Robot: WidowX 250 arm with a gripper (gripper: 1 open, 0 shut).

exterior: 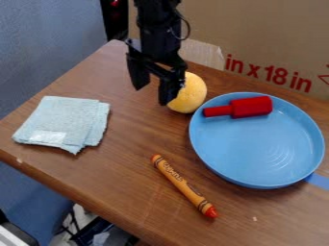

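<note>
My black gripper (152, 77) hangs over the back middle of the table, tilted, its fingers spread open just left of and slightly in front of a yellow round object (190, 95). The yellow object is partly behind the gripper; whether a finger touches it I cannot tell. A blue plate (257, 151) holds a red cylindrical piece with a handle (252, 107). An orange crayon-like stick (183, 184) lies at the front middle. A folded pale blue cloth (63, 122) lies at the left.
A cardboard box (261, 34) stands behind the table. The wooden table (122, 154) is clear between cloth, stick and plate. Its left edge borders a drop with cables below.
</note>
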